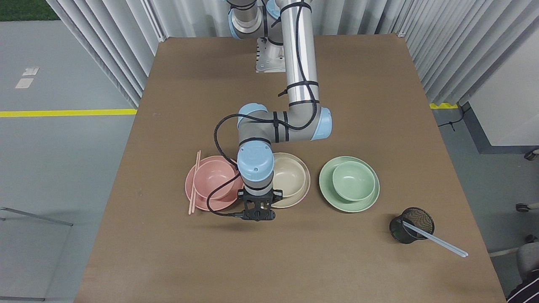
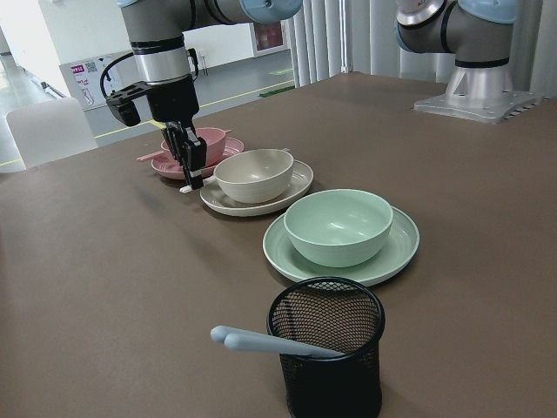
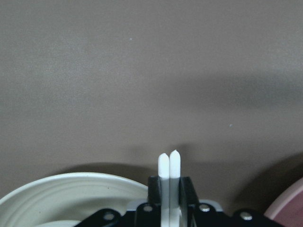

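My gripper (image 2: 191,178) is down beside the cream bowl (image 2: 252,183) on its cream plate (image 1: 298,197). In the wrist view two white chopsticks (image 3: 174,170) lie between the black fingers, which are closed around them. The pink bowl (image 1: 212,176) on a pink plate, with pink chopsticks (image 1: 195,182) along its side, is at the left. The green bowl (image 1: 353,179) sits on a green plate (image 1: 346,206) at the right.
A black mesh cup (image 1: 401,229) holding pale blue-grey chopsticks (image 1: 444,244) stands at the right front. The front of the table (image 1: 252,267) is otherwise clear. My own arm (image 2: 470,61) is mounted at the back.
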